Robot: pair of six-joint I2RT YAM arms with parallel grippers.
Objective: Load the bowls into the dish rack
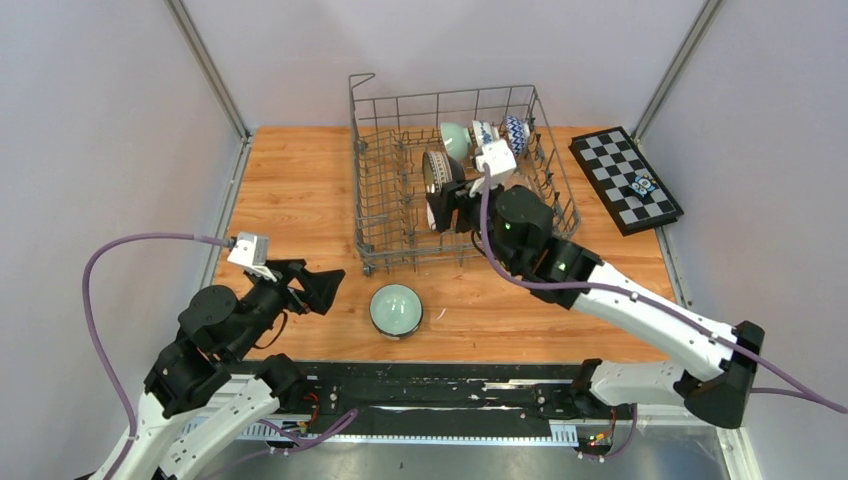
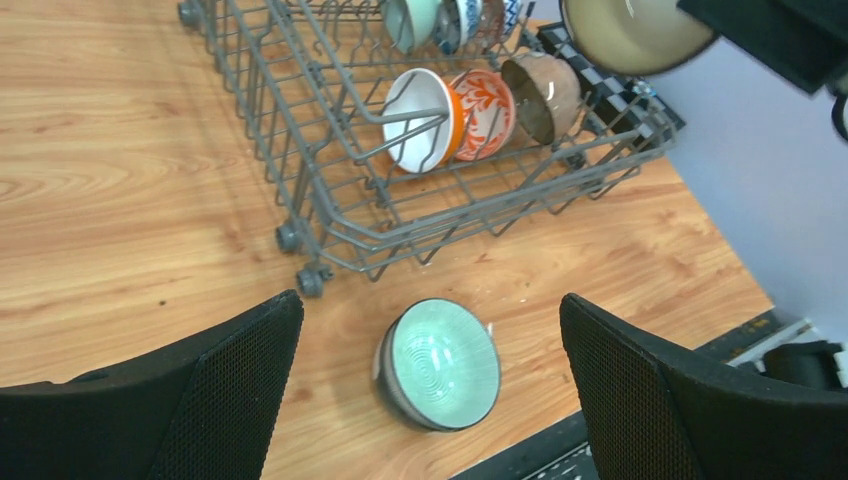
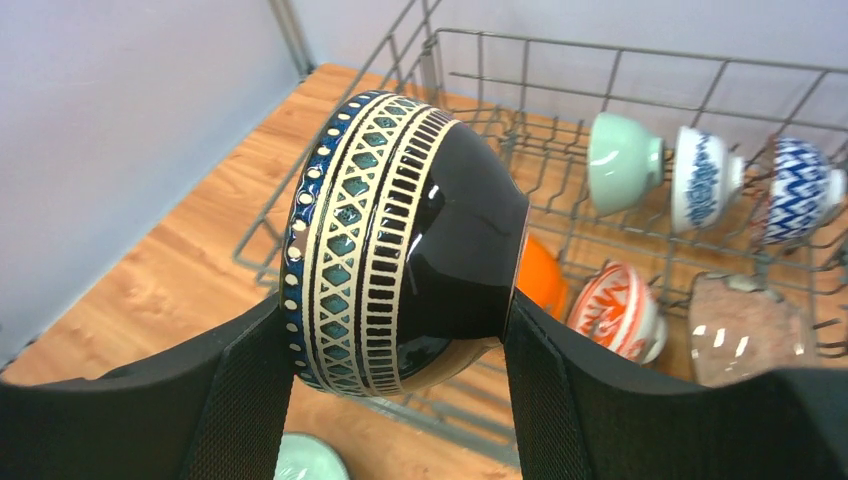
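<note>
My right gripper is shut on a dark bowl with a cream patterned band [image 3: 360, 240], held above the front of the dish rack [image 1: 400, 98]. The rack holds mint [image 3: 620, 165], blue-and-white [image 3: 700, 175], blue zigzag [image 3: 800, 195], orange [image 2: 420, 120], red-and-white [image 3: 615, 310] and brown [image 3: 745, 330] bowls, tipped on their sides. A pale green bowl [image 1: 396, 308] lies on the table in front of the rack. My left gripper is open above it at left, with nothing between its fingers.
A checkerboard board [image 1: 610, 160] lies right of the rack. The wooden table [image 1: 280, 175] is clear at left. The rack's left side has free space among its tines.
</note>
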